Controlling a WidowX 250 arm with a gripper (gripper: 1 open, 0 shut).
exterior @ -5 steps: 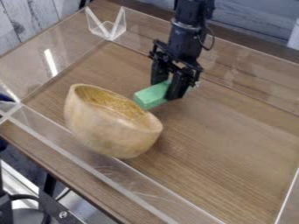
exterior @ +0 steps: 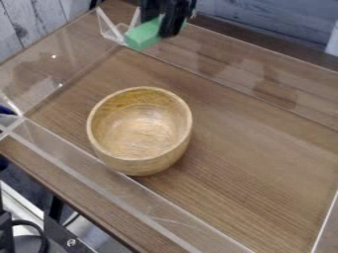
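Observation:
My gripper point(exterior: 157, 18) is at the top of the view, shut on a green object point(exterior: 142, 34), which it holds high above the back left of the wooden table. The fingers are dark and mostly cut off by the top edge. A round wooden bowl point(exterior: 138, 138) stands upright on the table, left of centre, with nothing visible inside it.
The wooden table point(exterior: 251, 148) is clear on the right. Clear plastic walls run along the left and front edges. Dark cables point(exterior: 34, 235) lie outside at the bottom left, and a pale wood-grain surface point(exterior: 284, 15) is behind at the back.
My gripper has risen with the green object and moved toward the back left. The bowl, which was tilted near the gripper a second ago, now stands upright.

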